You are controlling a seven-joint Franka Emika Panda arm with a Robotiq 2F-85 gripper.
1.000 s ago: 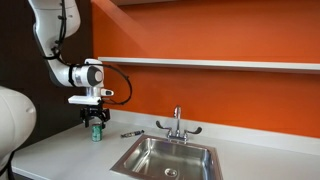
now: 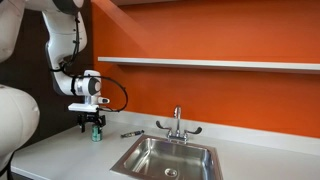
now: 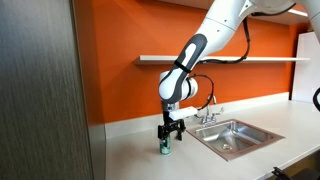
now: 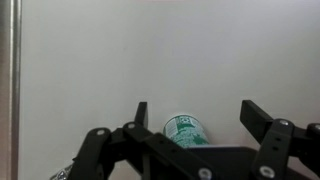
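Note:
A green can or bottle with a pale top point(image 4: 184, 127) stands upright on the counter, left of the sink; exterior view 1 shows the same green container point(image 2: 97, 134) below the hand. My gripper is open, its two black fingers spread to either side of the container in the wrist view, with no contact visible. In exterior view 2 the gripper point(image 3: 172, 130) is at the top of the green container point(image 3: 165, 147), partly covering it.
To the right is a steel sink point(image 2: 140, 160) with a faucet point(image 2: 178, 125). A small dark item point(image 2: 131, 134) lies between container and sink. A white shelf point(image 2: 210, 65) runs along the orange wall above. Bare counter point(image 2: 60, 160) lies in front of the container.
Over the last second the arm has come down, bringing the gripper lower over the green container. The container stands in the same place.

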